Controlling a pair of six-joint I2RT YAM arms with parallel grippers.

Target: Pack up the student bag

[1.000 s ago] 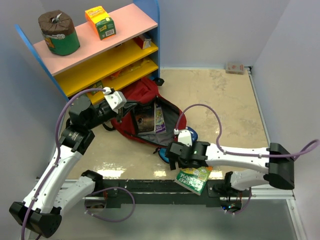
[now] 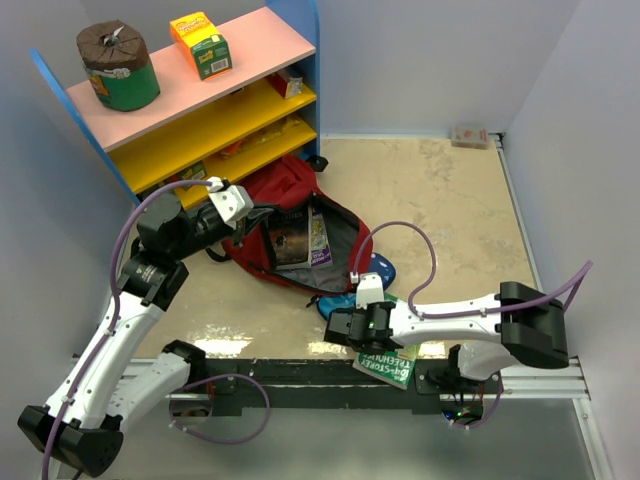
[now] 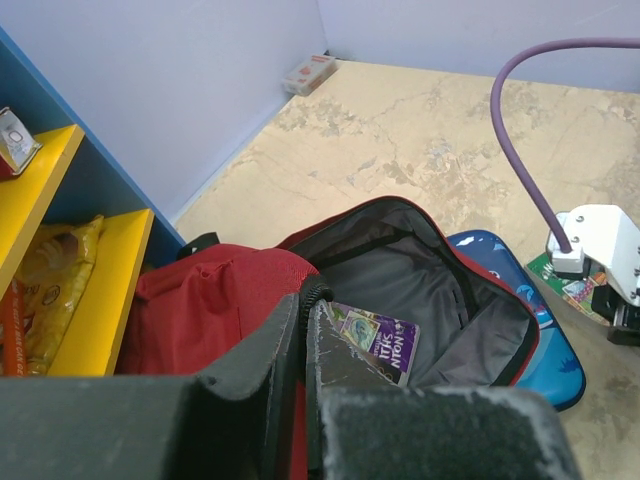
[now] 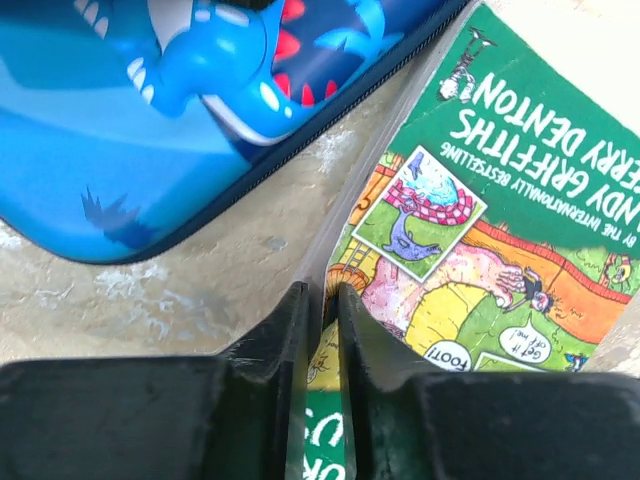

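Note:
The red bag point(image 2: 285, 185) lies open on the table, its grey inside facing up. Inside it are a dark book point(image 2: 288, 240) and a purple book point(image 3: 385, 340). My left gripper is shut on the bag's dark-edged rim. A green comic book point(image 4: 530, 150) lies by the table's front edge, partly under the right arm from above. In the right wrist view, my right gripper is at the book's spine edge, its fingers a narrow gap apart around it; whether they grip it is unclear. A blue dinosaur case point(image 4: 110, 160) lies beside the book.
Behind the bag stands a shelf point(image 2: 205, 100) with a green-brown canister point(image 2: 120, 75) and an orange-green box point(image 2: 202, 45) on top. A small clear box point(image 2: 468, 136) sits at the far right corner. The table's right side is otherwise clear.
My right arm has shifted about over the blue case and green book, and its gripper now stands lower at the book's spine. The green book is slightly shifted. The left arm and bag have stayed put.

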